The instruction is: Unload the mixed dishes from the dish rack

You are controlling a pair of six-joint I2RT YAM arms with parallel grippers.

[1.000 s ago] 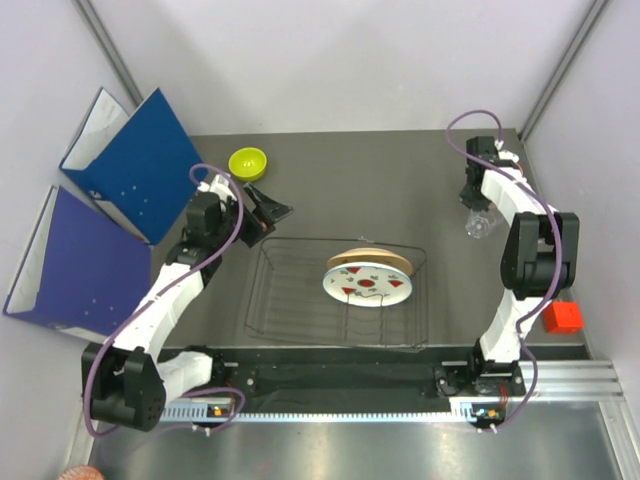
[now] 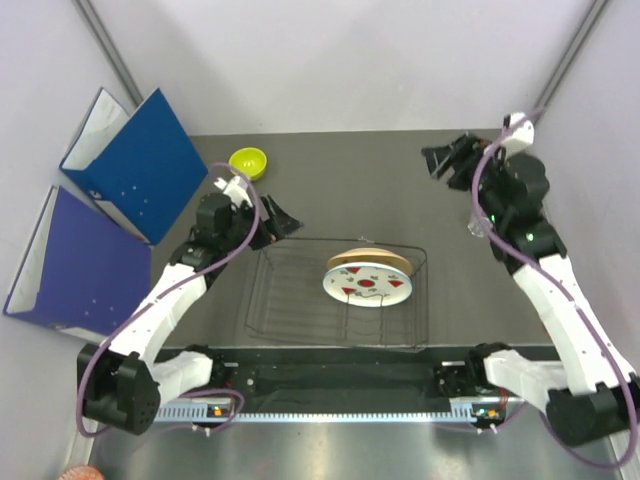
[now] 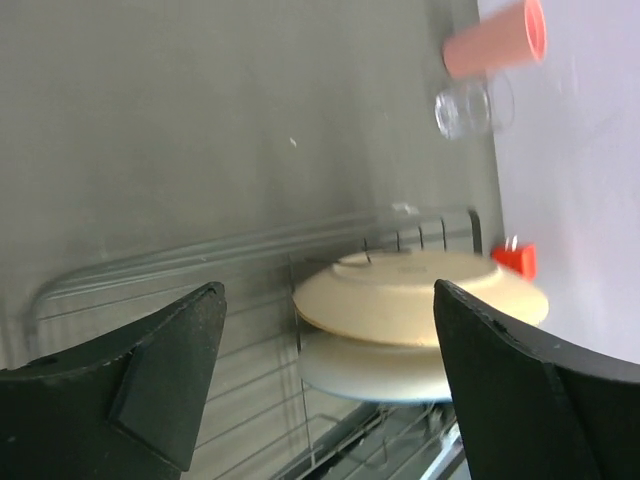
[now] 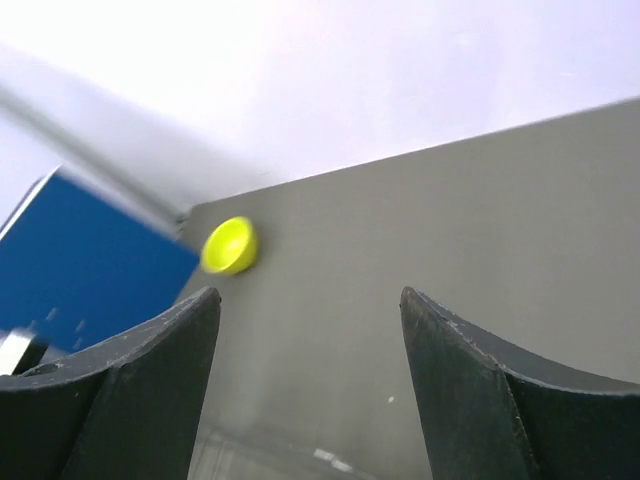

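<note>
The wire dish rack (image 2: 300, 338) holds two dishes upright in its right half: a white plate with red and green decoration (image 2: 367, 284) and, behind it, a beige dish (image 2: 372, 256). Its left half is empty. My left gripper (image 2: 284, 220) stands open over the rack's back left side; in the left wrist view the beige dish (image 3: 400, 290) shows past the right finger, apart from it. High over the back right of the table is my right gripper (image 2: 440, 162), open and empty. A clear glass (image 3: 465, 108) and a pink cup (image 3: 497, 40) stand upright on the right side.
A yellow-green bowl (image 2: 248, 163) sits at the back left. Two blue binders (image 2: 140, 165) stand along the left wall. The back middle of the table is bare. A red block (image 3: 516, 258) is at the right.
My right arm has risen off the glass and swung up and left, now hiding most of the right side. The left gripper has shifted slightly right and down, its fingers a little differently turned.
</note>
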